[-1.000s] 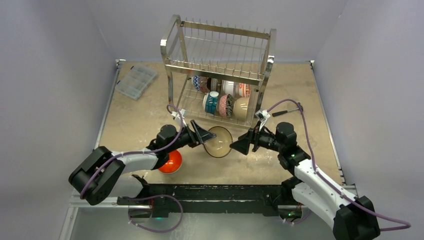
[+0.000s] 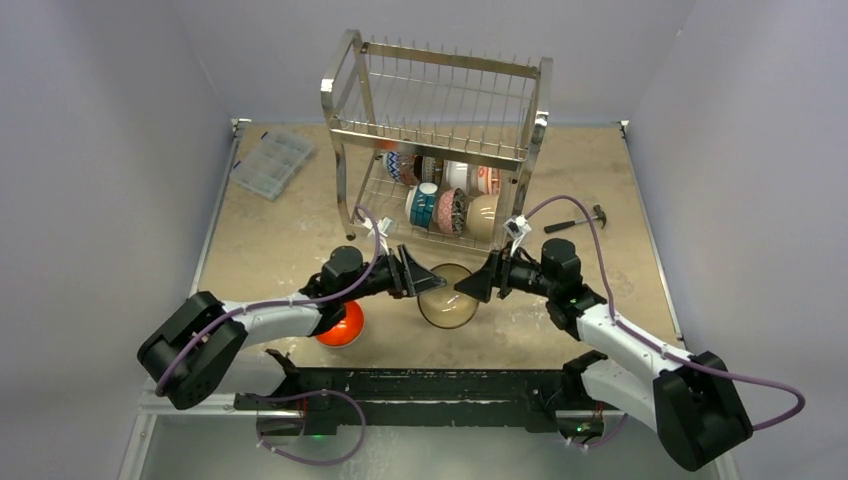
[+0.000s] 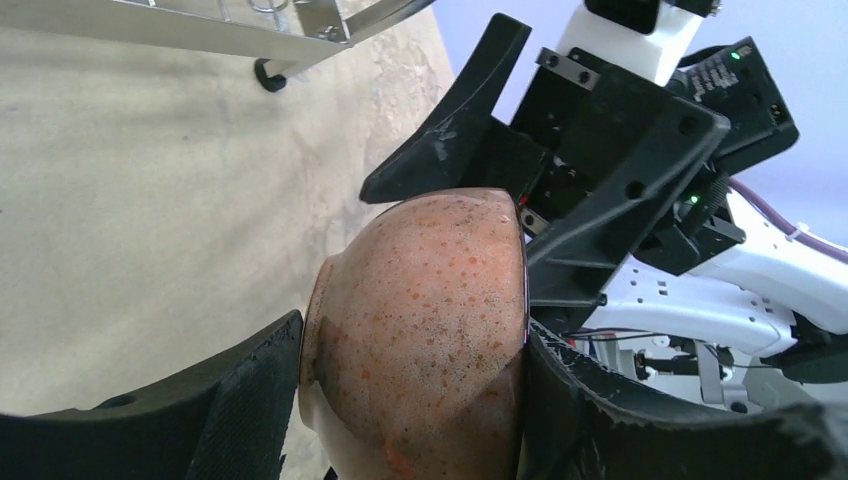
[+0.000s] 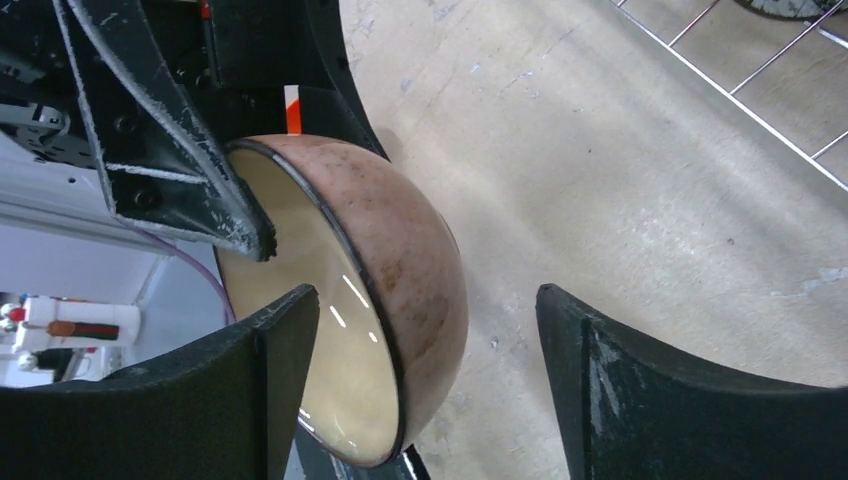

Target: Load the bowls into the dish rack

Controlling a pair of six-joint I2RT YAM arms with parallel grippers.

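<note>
A brown speckled bowl (image 2: 447, 305) with cream inside hangs upright-sideways between both arms; in the left wrist view its outside (image 3: 420, 300) fills my left gripper (image 2: 418, 280), which is shut on it. My right gripper (image 2: 478, 280) is part open beside the bowl's right side; in the right wrist view the bowl (image 4: 420, 270) sits between and beyond its fingers, with no clear grip. A red bowl (image 2: 342, 322) lies on the table by the left arm. In the dish rack (image 2: 440, 140), several patterned, teal, pink and cream bowls rest on the lower level.
The rack's upper level is empty. A clear plastic organiser (image 2: 270, 163) lies at the back left, a hammer (image 2: 570, 222) at the right. The front centre of the table is bare under the held bowl.
My left gripper has carried the bowl rightward and toward the front since about a second ago. My right gripper has moved slightly toward the bowl, closing the gap.
</note>
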